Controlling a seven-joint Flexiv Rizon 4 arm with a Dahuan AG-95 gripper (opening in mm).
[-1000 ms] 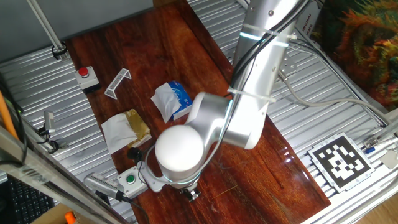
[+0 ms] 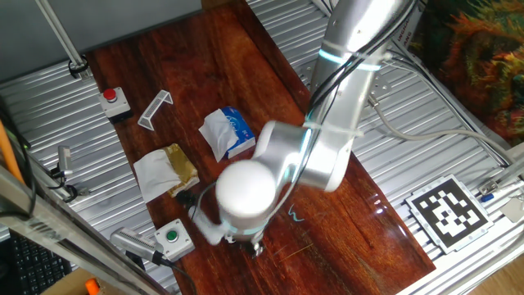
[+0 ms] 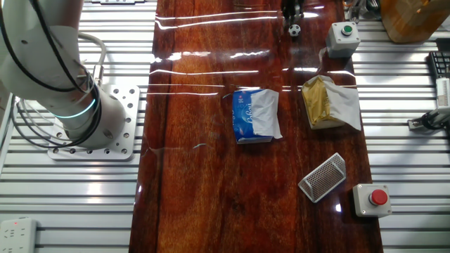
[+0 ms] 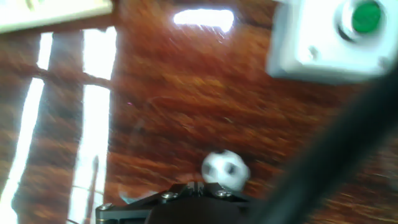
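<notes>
A small black-and-white football (image 4: 225, 170) lies on the dark wooden table just beyond my fingertips, a little to their right in the wrist view. My gripper shows at the bottom edge there, its fingertips close together with nothing visible between them. In exterior view 2 the ball (image 3: 294, 30) sits directly below the dark gripper (image 3: 292, 10) at the top edge. From exterior view 1 the arm's round wrist covers most of the gripper (image 2: 257, 247), and the ball cannot be made out.
A green-button box (image 3: 343, 39) stands near the gripper. Farther off are a gold tissue pack (image 3: 330, 102), a blue tissue pack (image 3: 254, 116), a perforated metal bracket (image 3: 323, 177) and a red-button box (image 3: 372, 200). Much of the wooden table (image 3: 204, 204) is bare.
In exterior view 1 my wrist and gripper have shifted slightly right and up, uncovering more of the green-button box. The table objects in view have stayed put.
</notes>
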